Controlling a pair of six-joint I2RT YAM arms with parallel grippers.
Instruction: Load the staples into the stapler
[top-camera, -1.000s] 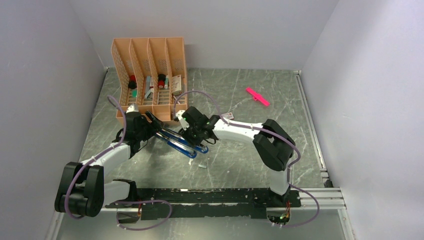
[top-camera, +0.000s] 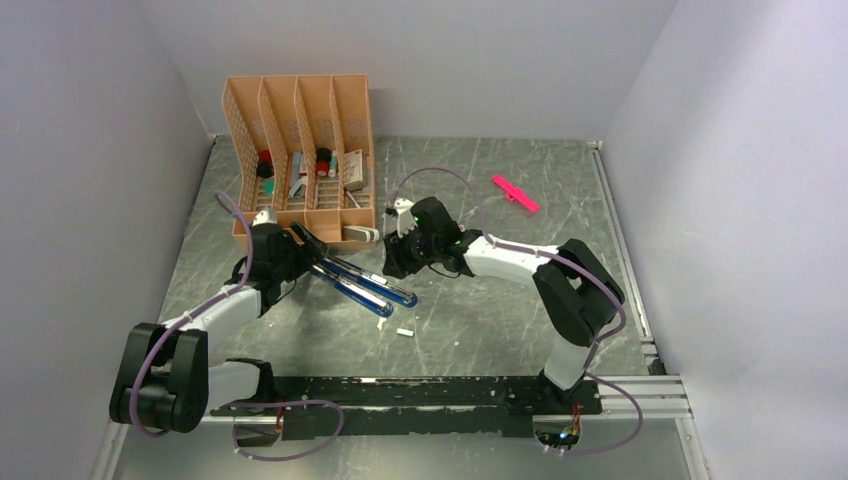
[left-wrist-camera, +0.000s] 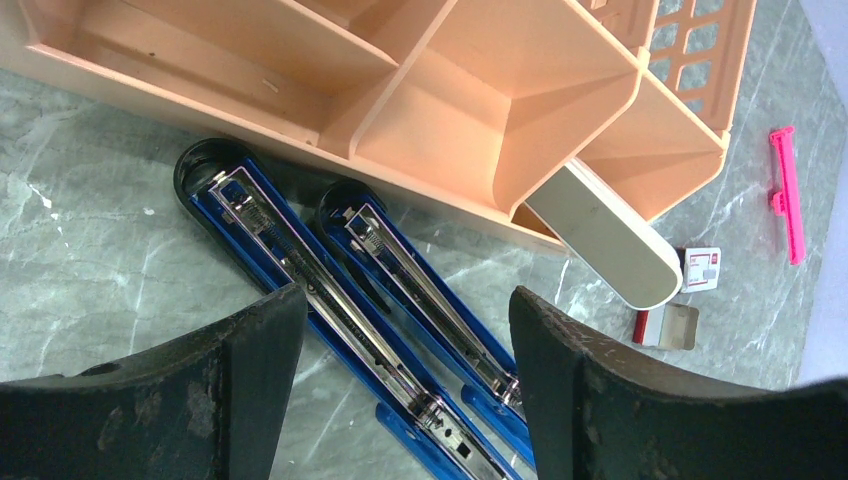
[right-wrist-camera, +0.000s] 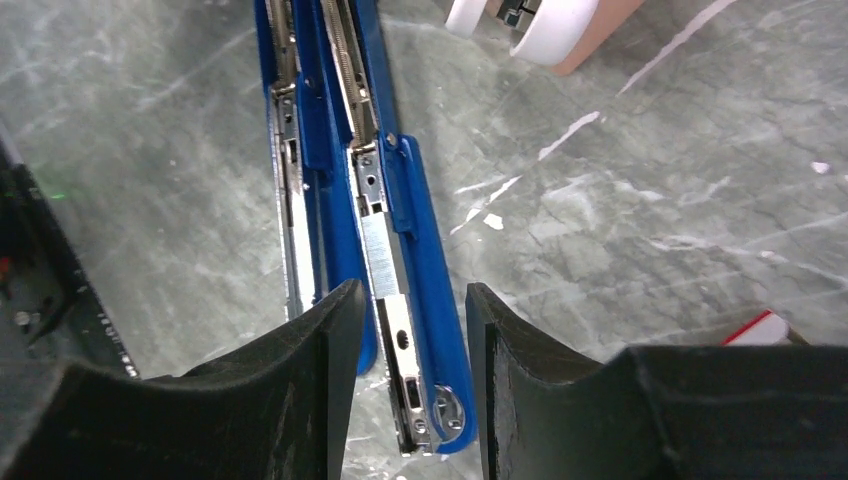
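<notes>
Two opened blue stapler bodies lie side by side on the table. The front one (top-camera: 350, 292) and the rear one (top-camera: 385, 287) have long metal channels facing up. A bright silver piece like a staple strip (right-wrist-camera: 382, 255) sits in the rear body's channel in the right wrist view. My left gripper is over the staplers' far ends, fingers apart, with nothing seen held. My right gripper stands open above the rear stapler's near end, nothing held between its fingers. In the left wrist view, a small red and white box (left-wrist-camera: 668, 327) is on the table.
An orange divided organizer (top-camera: 300, 222) stands close behind the left gripper. A grey-white block (top-camera: 360, 234) rests at its front right. A pink stick (top-camera: 515, 193) lies at the back right. A small pale piece (top-camera: 405, 332) is in front of the staplers. The right side is largely clear.
My right gripper has moved right, uncovering more of the rear stapler and the grey-white block at the organizer. The left arm and the staplers look unmoved.
</notes>
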